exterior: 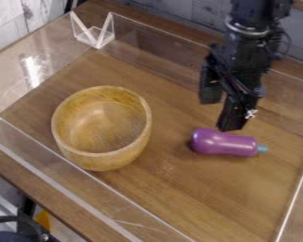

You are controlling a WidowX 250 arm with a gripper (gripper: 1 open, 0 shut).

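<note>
My black gripper [225, 102] hangs above and just behind a purple toy eggplant [222, 143], which lies on the wooden table at the right. Its fingers are open and point downward, with nothing visible between them. A large tan wooden bowl [101, 129] stands at the left, apart from the eggplant.
A clear plastic piece [95, 30] is at the back left corner. The wooden surface [141, 203] is clear in front and in the middle, bounded by edges at the left, back and right.
</note>
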